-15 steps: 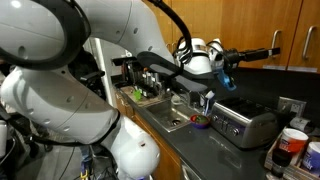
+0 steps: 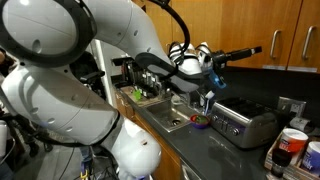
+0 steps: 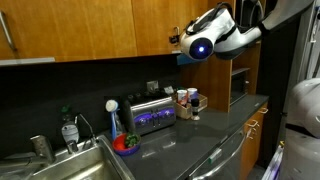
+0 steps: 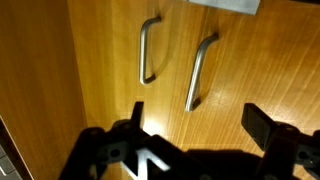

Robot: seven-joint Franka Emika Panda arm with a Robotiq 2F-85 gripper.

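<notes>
My gripper stands open in the wrist view, its dark fingers wide apart at the lower left and right with nothing between them. Ahead of it are wooden cabinet doors bearing two metal bar handles. The longer handle (image 4: 200, 72) lies in line with the gap between the fingers; the shorter handle (image 4: 148, 50) is farther left. Both handles are clear of the fingers. From exterior view 1, the upper cabinet (image 2: 225, 25) shows behind the arm, with a door handle (image 2: 277, 43) right of the gripper. Exterior view 2 has the gripper close to the cabinet front (image 3: 110, 30).
Below on the dark counter (image 3: 190, 150) stand a silver toaster (image 3: 150, 113), a colorful bowl (image 3: 126, 144) and a wooden box (image 3: 190, 103) with cups. The sink (image 3: 85, 165) is to the left. Front counter space is clear.
In exterior view 1 the gripper has shifted left, leaving more distance between it and the right-hand cabinet handles. The objects on the counter have stayed put.
</notes>
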